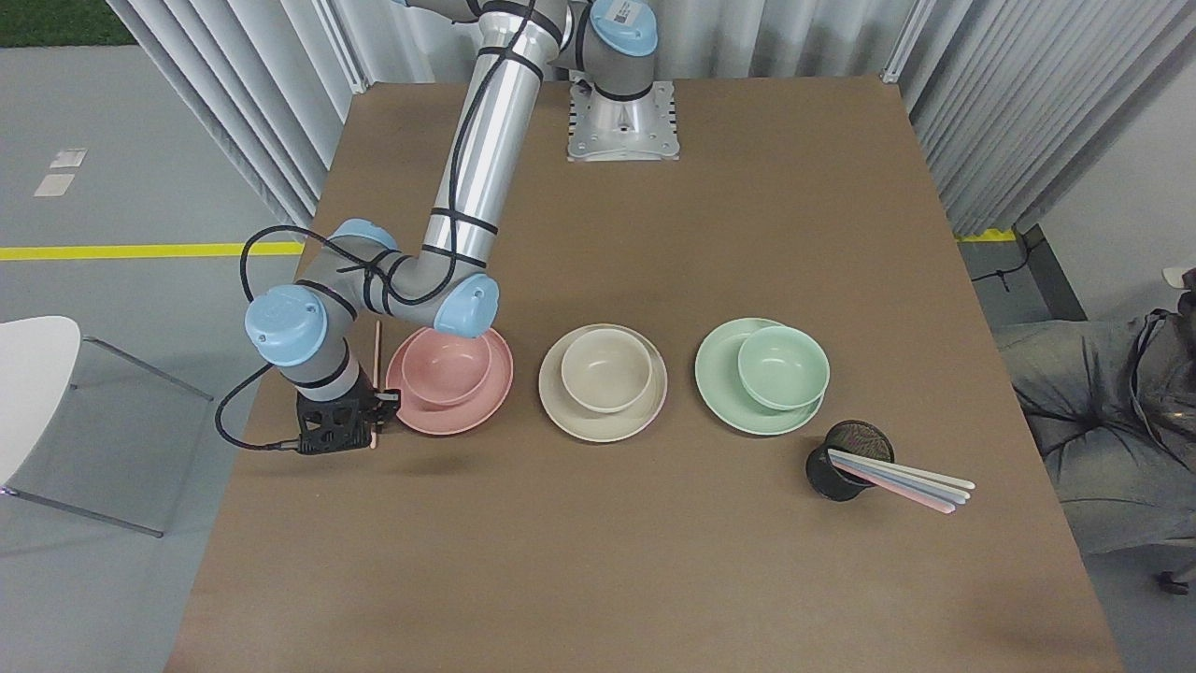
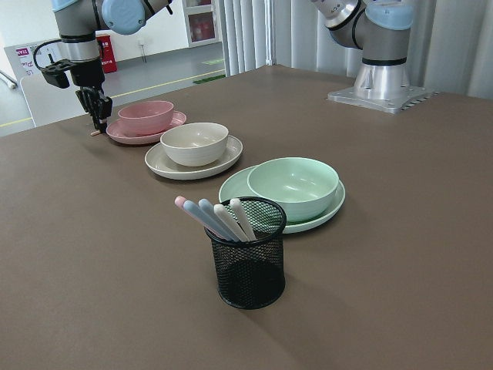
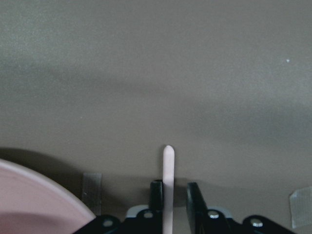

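Note:
In the wrist view a pale pink chopstick (image 3: 168, 165) lies on the table between my gripper's (image 3: 173, 187) open fingers, close against the left one. The gripper (image 2: 98, 123) is down at table level left of the pink plate (image 1: 496, 398) with its pink bowl (image 1: 445, 365). A cream bowl (image 1: 605, 370) on its plate and a green bowl (image 1: 781, 365) on its plate stand to the right. A black mesh cup (image 2: 250, 277) holds several chopsticks (image 1: 908, 482) at the front right.
The robot's base (image 1: 622, 135) stands at the back of the table (image 1: 628, 561). The front and the back right of the table are otherwise clear. A white chair (image 1: 28, 387) is beside the left edge, and a person sits at the right.

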